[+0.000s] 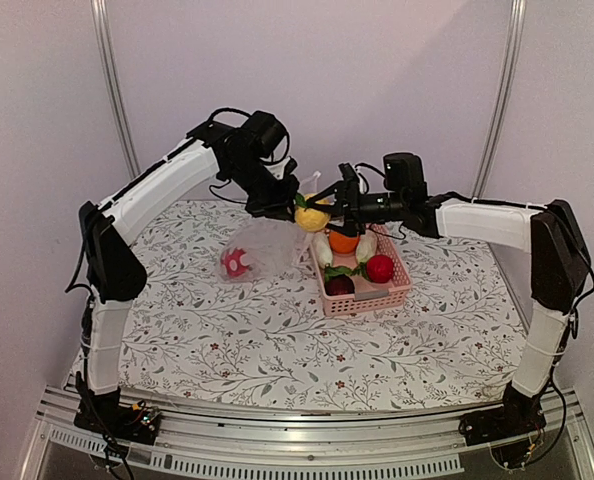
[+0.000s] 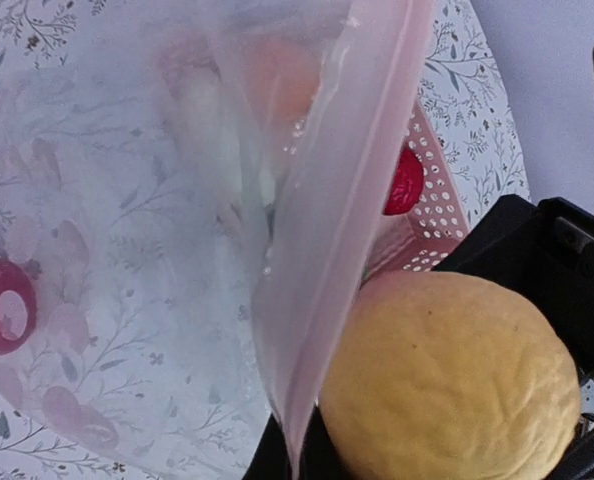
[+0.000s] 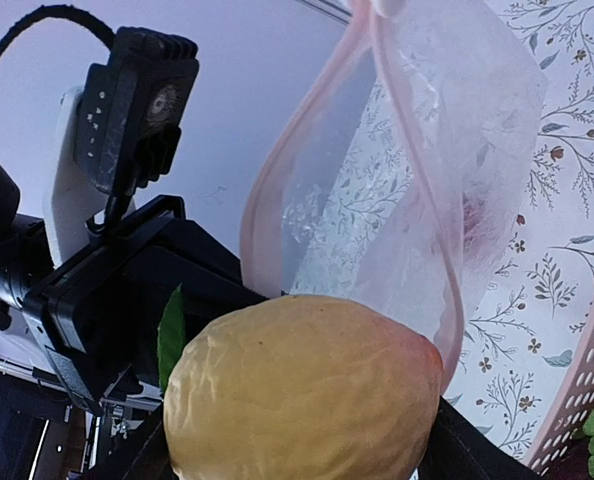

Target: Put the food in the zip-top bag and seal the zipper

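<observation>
A translucent zip top bag [image 1: 269, 247] with a pink rim hangs with its mouth parted toward the basket. My left gripper is shut on one edge of that rim. In the right wrist view the bag's mouth [image 3: 377, 230] gapes just beyond a yellow peach-like fruit [image 3: 302, 390] with a green leaf. My right gripper [image 1: 327, 207] is shut on this fruit, right at the bag's opening and close beside the left gripper; its fingertips are mostly hidden behind the fruit. A red-and-white spotted bag print or item [image 1: 235, 263] shows at the bag's lower end.
A pink basket [image 1: 352, 303] stands right of the bag. It holds an orange fruit [image 1: 343, 243], white vegetables [image 1: 367, 247], a red one [image 1: 380, 268], a dark one [image 1: 339, 285] and green leaves. The front of the table [image 1: 247, 350] is clear.
</observation>
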